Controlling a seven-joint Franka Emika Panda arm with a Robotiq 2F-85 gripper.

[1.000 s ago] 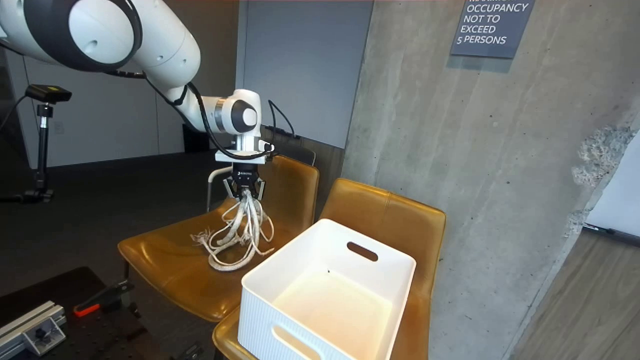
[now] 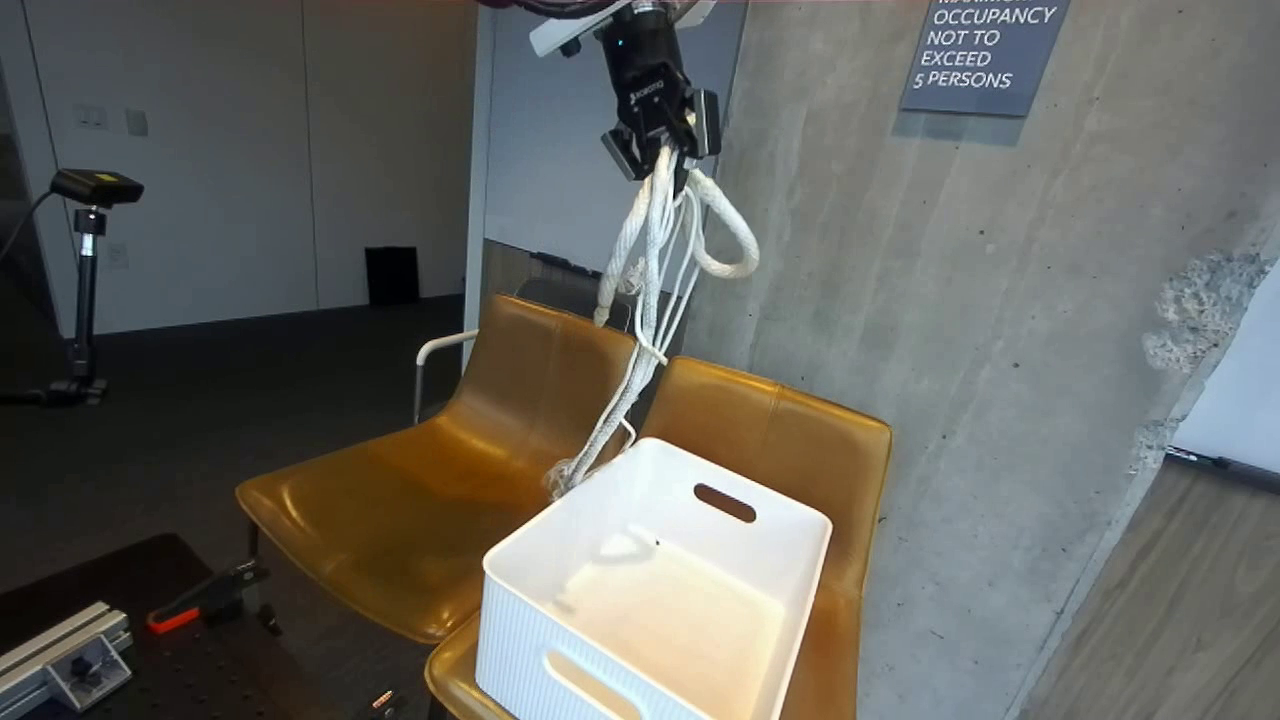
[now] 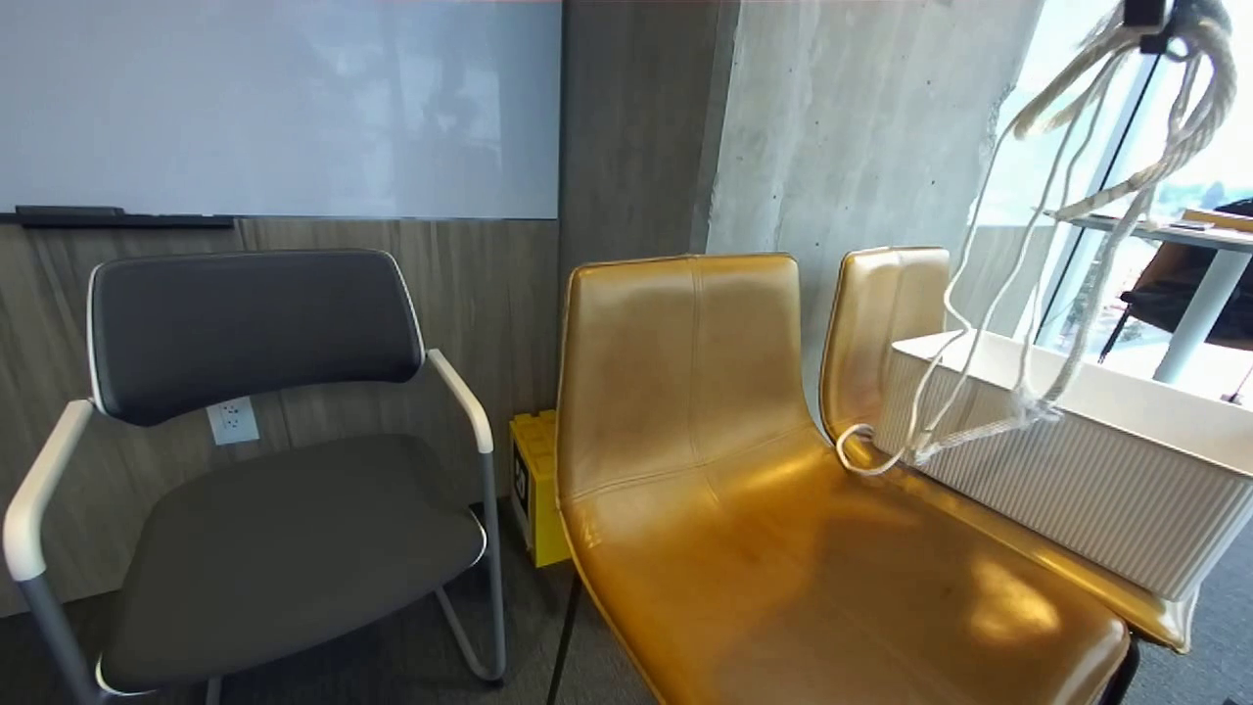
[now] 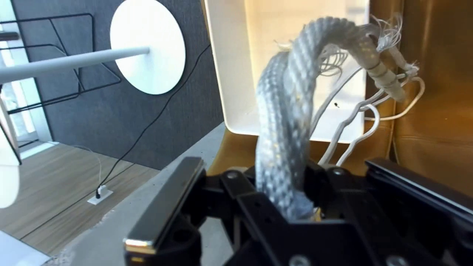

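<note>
High above the two tan chairs, my gripper [image 2: 672, 154] is shut on a bundle of white rope [image 2: 654, 240]. Thick loops stick out beside the fingers, and thinner strands trail down with frayed ends at the back left corner of the white bin [image 2: 528, 576]. In the second exterior view the rope [image 3: 1175, 153] dangles past the bin's ribbed side [image 3: 1057, 493], its lower strands hanging outside that wall. The wrist view has a thick rope loop [image 4: 288, 119] rising from between the fingers, the bin [image 4: 230, 88] below. The bin holds no rope that I can see.
The bin rests on the right tan chair; the left tan chair [image 2: 396, 492] has a bare seat. A concrete wall [image 2: 960, 360] rises behind. A dark armchair [image 3: 270, 529] and a yellow box [image 3: 537, 482] stand farther to the side.
The arm has lifted the rope off the left chair's seat and moved it up and right, toward the bin. The bundle now hangs stretched out beneath the gripper.
</note>
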